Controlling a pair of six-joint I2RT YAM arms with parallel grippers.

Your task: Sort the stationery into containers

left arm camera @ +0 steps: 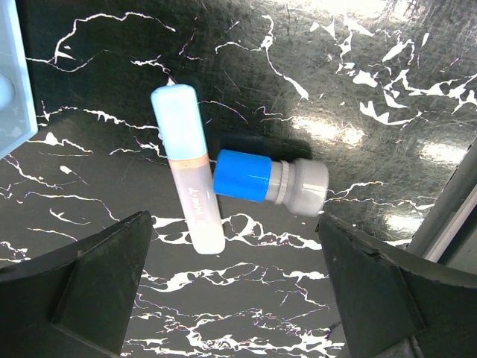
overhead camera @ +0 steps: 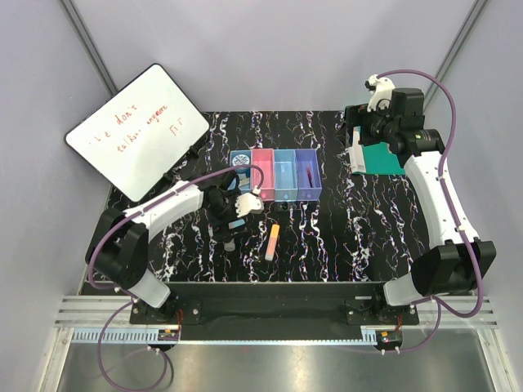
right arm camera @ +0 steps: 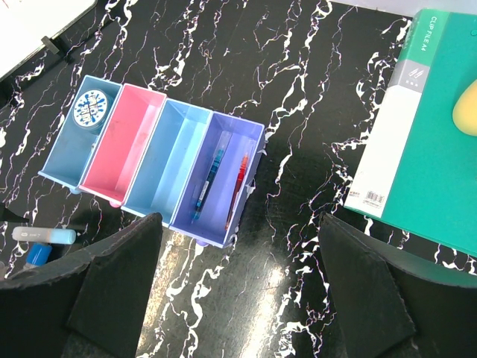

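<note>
Four joined containers, blue, pink (right arm camera: 123,145), light blue (right arm camera: 168,156) and purple (right arm camera: 209,224), sit at the back middle. The purple one holds pens (right arm camera: 237,186); the left one a round white-and-blue item (right arm camera: 90,109). Under my open left gripper lie a light-blue-capped highlighter (left arm camera: 195,201) and a short bottle-like item with a blue band (left arm camera: 242,176), close together on the table. An orange stick-like item (overhead camera: 273,242) lies right of them. My right gripper is open and raised at the back right.
A whiteboard (overhead camera: 136,131) stands at the left. A green clip file (right arm camera: 417,171) with a yellow object (right arm camera: 466,108) lies at the right. The table (overhead camera: 343,229) is otherwise clear between the orange item and the right edge.
</note>
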